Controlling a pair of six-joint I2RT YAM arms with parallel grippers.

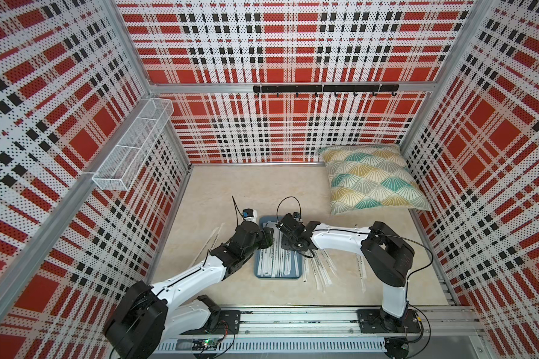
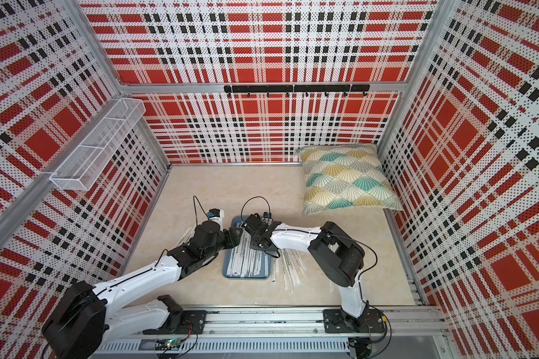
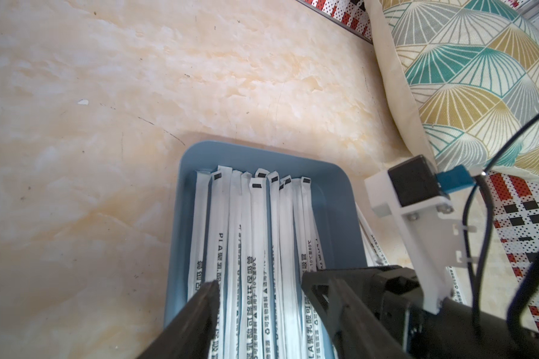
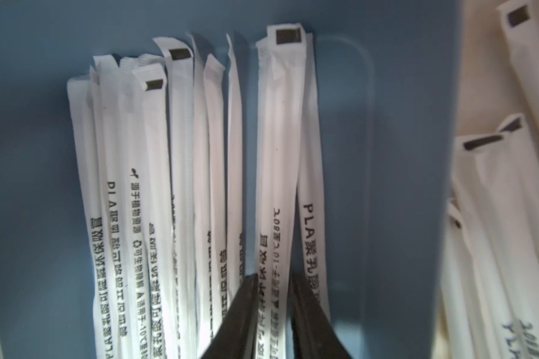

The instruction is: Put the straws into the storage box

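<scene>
A blue storage box (image 1: 278, 275) on the table holds several paper-wrapped straws (image 3: 257, 251). My right gripper is low inside the box, in the right wrist view, with its fingertips either side of a straw (image 4: 281, 119) in the right part of the box; whether it grips it is unclear. My left gripper hangs open above the box's left side, its fingers blurred, with the right gripper's housing beside it. More loose straws (image 1: 317, 269) lie right of the box, and a few (image 1: 204, 245) to the left.
A patterned cushion (image 1: 368, 176) lies at the back right. A white wire basket (image 1: 131, 146) hangs on the left wall. The back left of the table (image 1: 233, 182) is clear.
</scene>
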